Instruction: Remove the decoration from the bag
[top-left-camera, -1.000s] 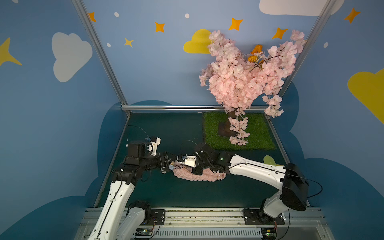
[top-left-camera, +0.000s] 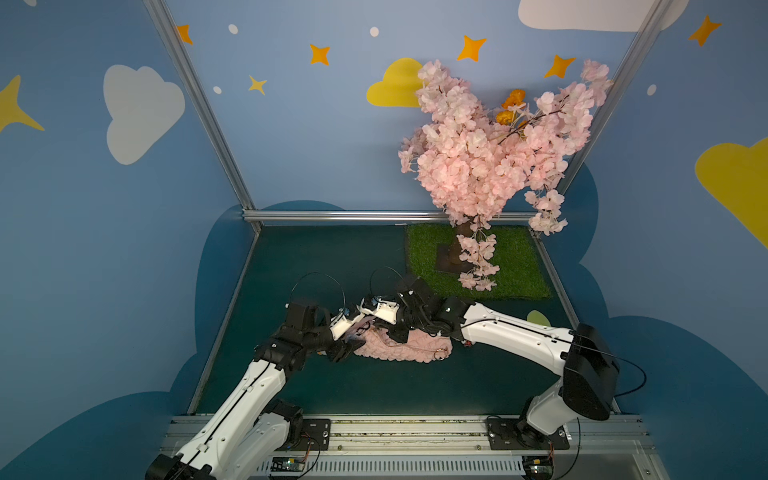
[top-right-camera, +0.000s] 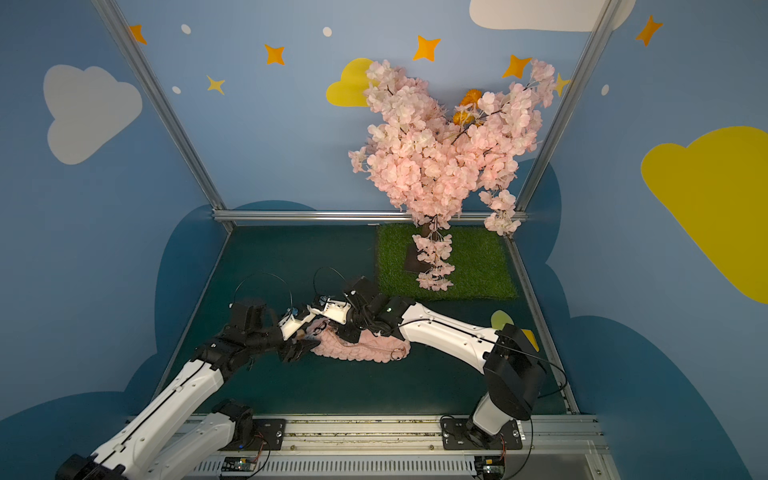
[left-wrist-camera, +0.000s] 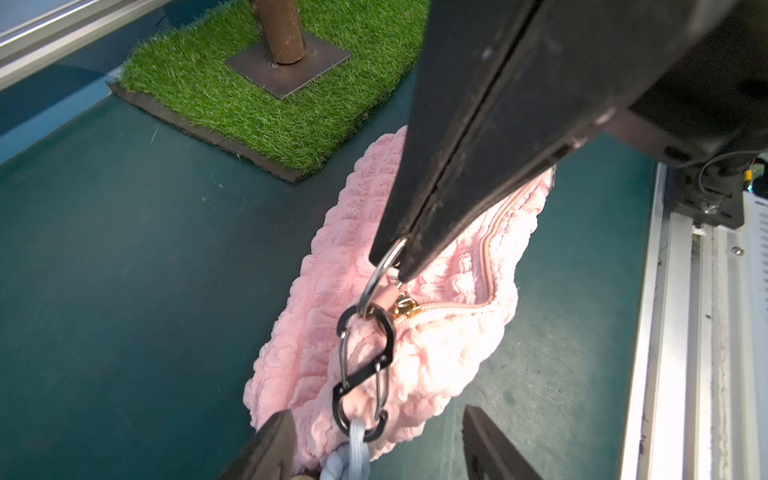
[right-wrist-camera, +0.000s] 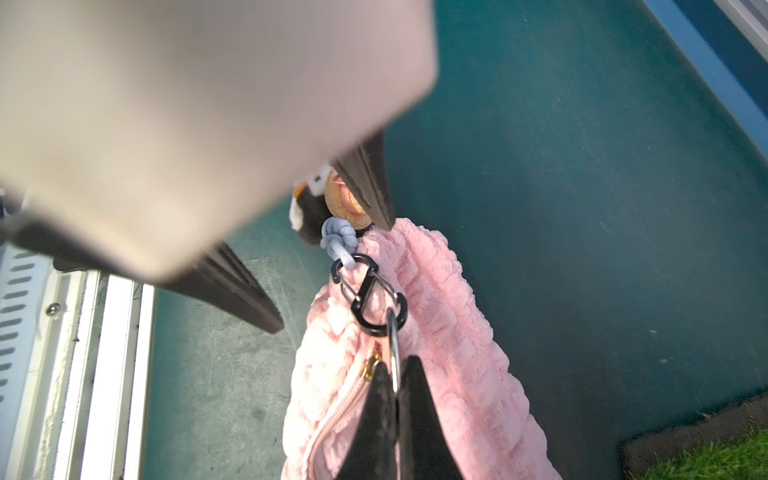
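Observation:
The pink quilted bag (left-wrist-camera: 320, 280) lies on the dark green table, its zip closed. A metal ring (right-wrist-camera: 393, 344) at its end is pinched by my right gripper, which is shut on it. From that ring hangs a black double clip (left-wrist-camera: 364, 376), tied to a pale blue cord (right-wrist-camera: 339, 237) and a small penguin plush (right-wrist-camera: 313, 209). Around the cord end, my left gripper stands part open, one finger on either side and nothing gripped. The plush is mostly out of the left wrist view, with only the cord showing at the bottom edge.
A grass mat (top-left-camera: 512, 264) with a pink blossom tree (top-left-camera: 480, 152) stands behind and right of the bag. The metal rail (top-left-camera: 408, 424) runs along the front edge. Open table lies to the left. Both arms are close together over the bag's end.
The left gripper has turned and shifted right and slightly down, closer to the right gripper and the bag's end. The right arm and the bag have barely moved.

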